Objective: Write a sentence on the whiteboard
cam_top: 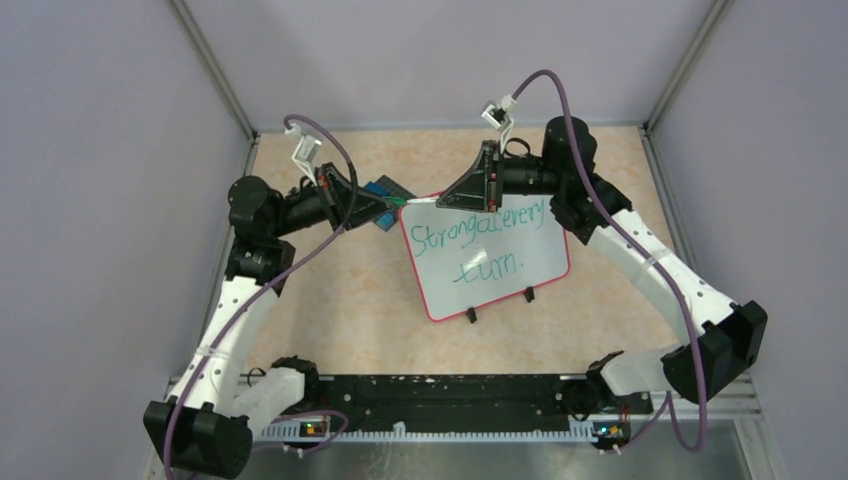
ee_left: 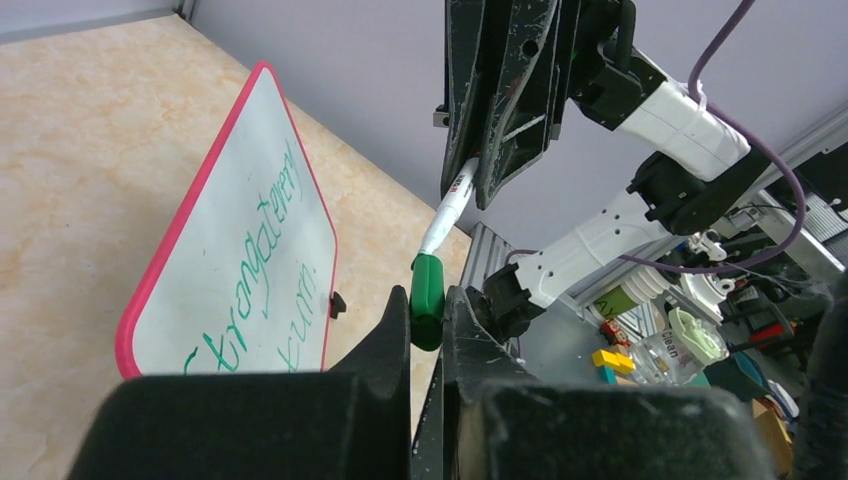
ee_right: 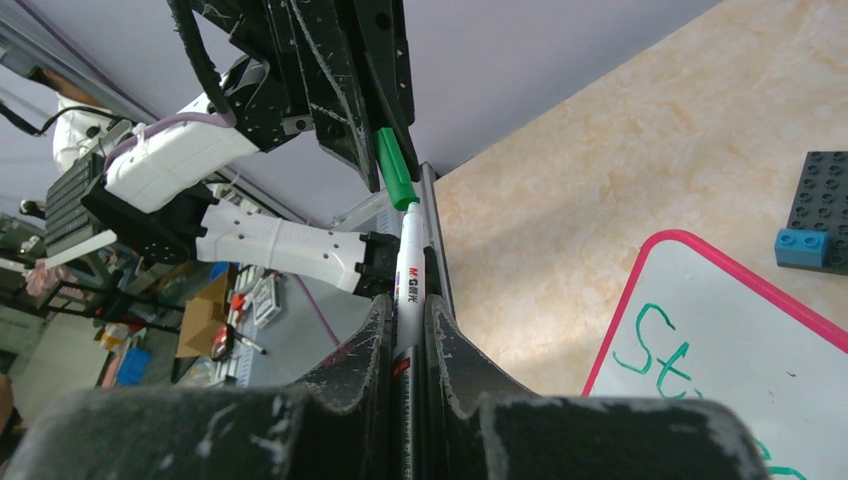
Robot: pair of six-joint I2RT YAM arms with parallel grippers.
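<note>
Between my two arms, above the board's upper left corner, a white marker with a green cap is held level. My left gripper (cam_top: 388, 204) is shut on the green cap (ee_left: 427, 300); in the left wrist view the cap sits between its fingertips. The white marker barrel (ee_right: 410, 270) is pinched by my right gripper (cam_top: 439, 202), which is shut on it. Cap and barrel meet end to end; the pen's tip is hidden. The red-edged whiteboard (cam_top: 440, 285) bears green handwriting, "Strong at every" above "turn.", partly covered by the right arm.
Behind the left gripper lie a dark studded plate (ee_right: 815, 195) and a blue brick (ee_right: 801, 247). Black feet (cam_top: 471, 315) hold the board's lower edge. Bare tabletop (cam_top: 340, 300) stretches left of the board.
</note>
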